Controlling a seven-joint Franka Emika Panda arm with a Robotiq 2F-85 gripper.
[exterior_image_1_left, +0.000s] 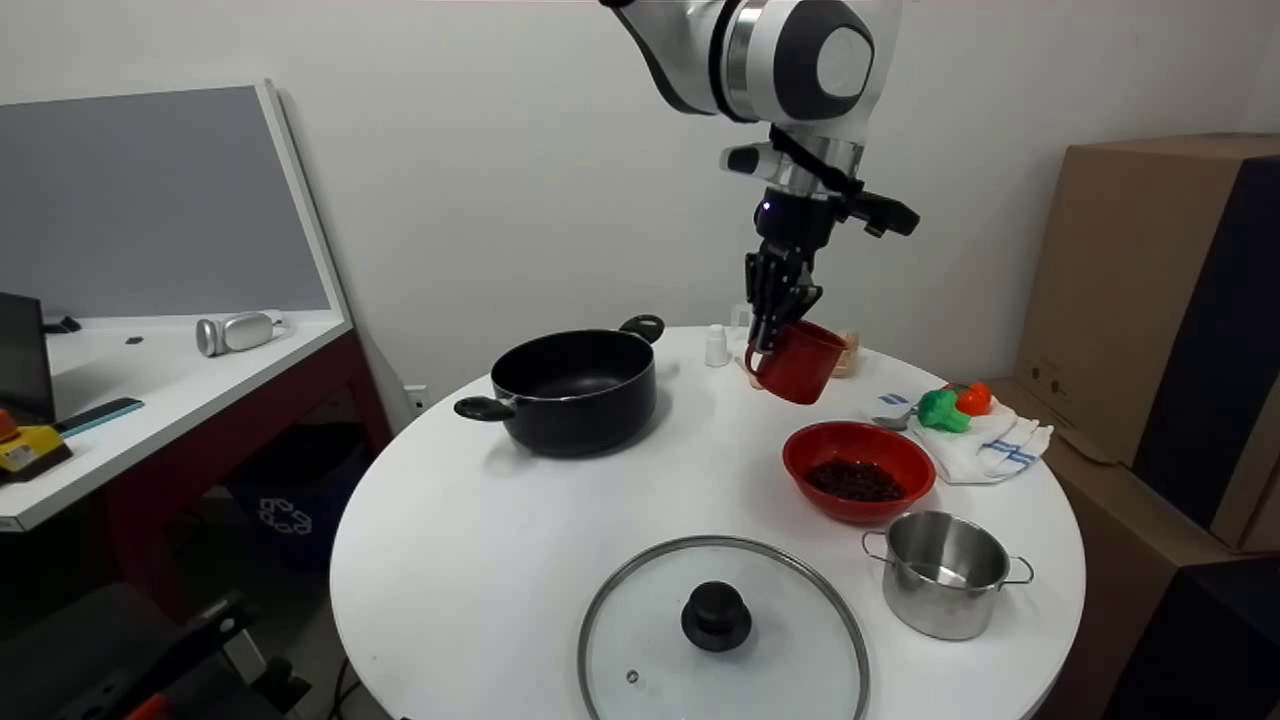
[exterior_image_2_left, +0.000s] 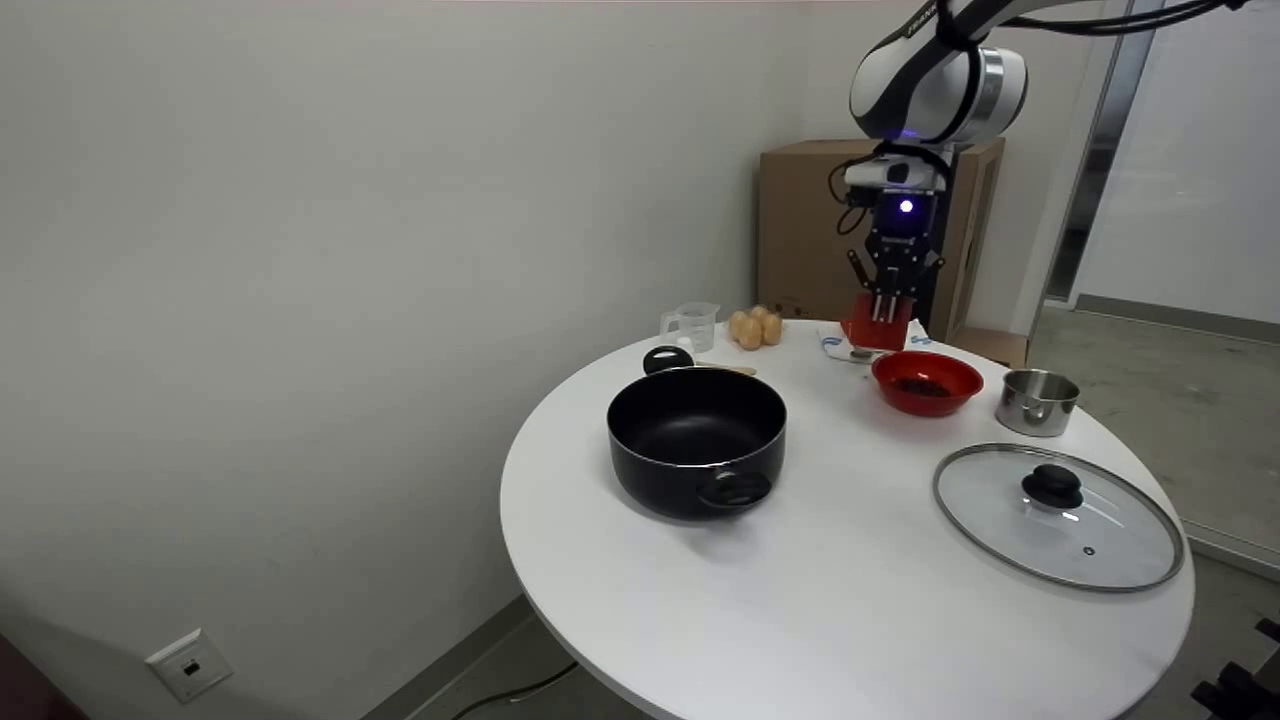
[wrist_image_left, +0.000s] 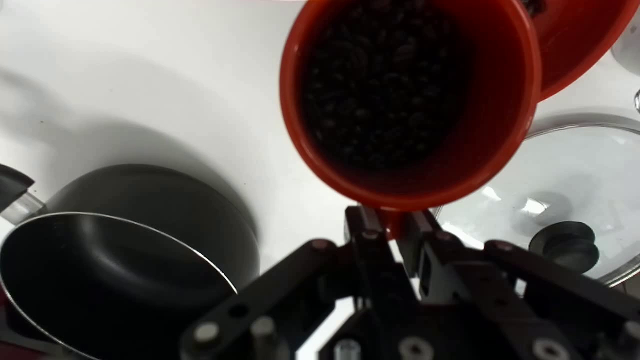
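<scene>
A red mug hangs tilted above the table, its handle side toward my gripper, which is shut on that handle. Dark beans lie inside the mug in the wrist view. Below and a little to the right of it in exterior view 1 stands a red bowl with more dark beans at its bottom. The mug is clear of the bowl and of the table. My fingers hide most of the handle in the wrist view.
A black pot stands left of the mug, and a glass lid lies at the front. Near the bowl are a steel pot and a white cloth with a green toy vegetable. Several eggs sit at the back.
</scene>
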